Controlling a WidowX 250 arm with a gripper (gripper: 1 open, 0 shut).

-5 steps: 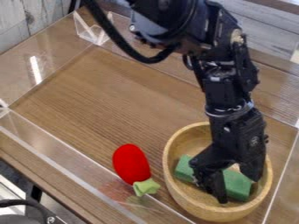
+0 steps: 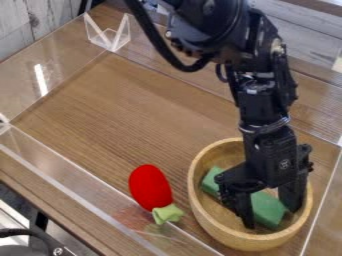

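Note:
The black arm reaches down from the top into a wooden bowl (image 2: 214, 228) at the bottom right. Its gripper (image 2: 257, 196) is open inside the bowl, over a green object (image 2: 267, 212) lying there. The fingers partly hide the green object, and whether they touch it cannot be told.
A red object (image 2: 148, 188) with a pale green end lies just left of the bowl. A clear plastic V-shaped piece (image 2: 108, 29) is at the back left. The middle and left of the wooden table (image 2: 100, 110) are clear.
The gripper has shifted slightly within the bowl over the last second. The bowl and the red object look about the same.

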